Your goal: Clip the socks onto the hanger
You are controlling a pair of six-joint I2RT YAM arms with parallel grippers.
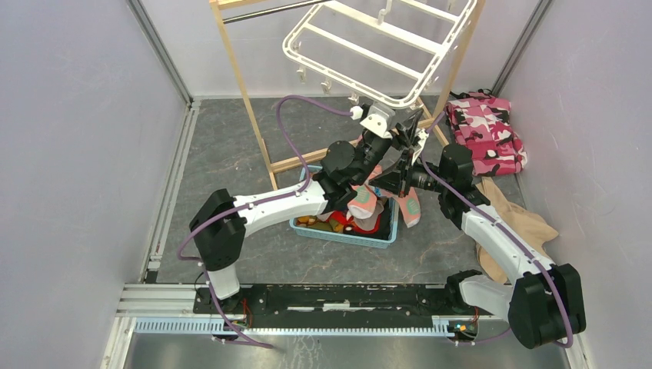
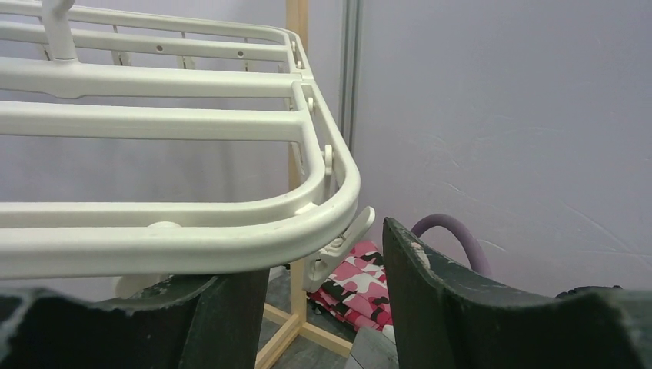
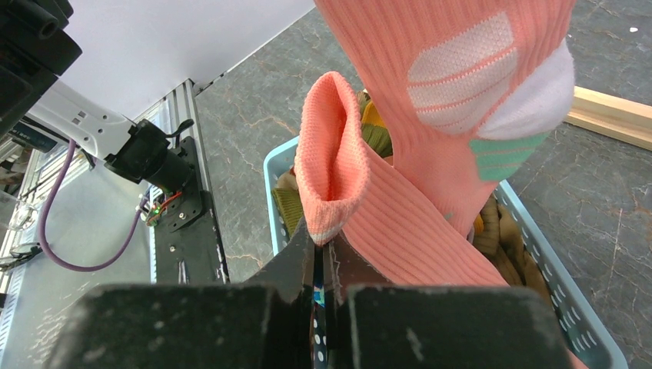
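In the left wrist view, a white clip (image 2: 336,254) hangs under the rounded corner of the white hanger (image 2: 246,244). My left gripper has its fingers apart on either side of that clip; whether they press on it cannot be told. The hanger's rim covers part of one finger. In the right wrist view, my right gripper is shut on the edge of a pink sock (image 3: 332,154), its cuff standing up above the fingertips. Another pink sock part (image 3: 430,84) with white and green patches hangs beside it, over the basket.
A blue basket (image 1: 342,237) with several socks stands on the floor below the arms. Wooden stand legs (image 1: 254,127) rise behind. A pink camouflage bag (image 1: 486,132) and brown cloth (image 1: 511,223) lie to the right. Floor at left is clear.
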